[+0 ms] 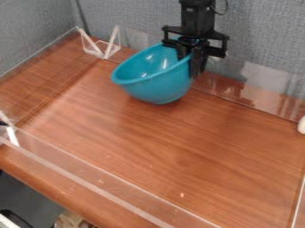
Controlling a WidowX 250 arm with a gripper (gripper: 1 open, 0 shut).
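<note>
A teal bowl (152, 80) is tilted at the back middle of the wooden table (179, 160), its right rim held by my black gripper (192, 55), which is shut on it. The bowl's underside is near or on the tabletop; I cannot tell whether it touches.
A white wire rack (100, 45) stands at the back left. A white object (300, 124) is at the right edge. Clear low walls line the table, and the front and middle are free.
</note>
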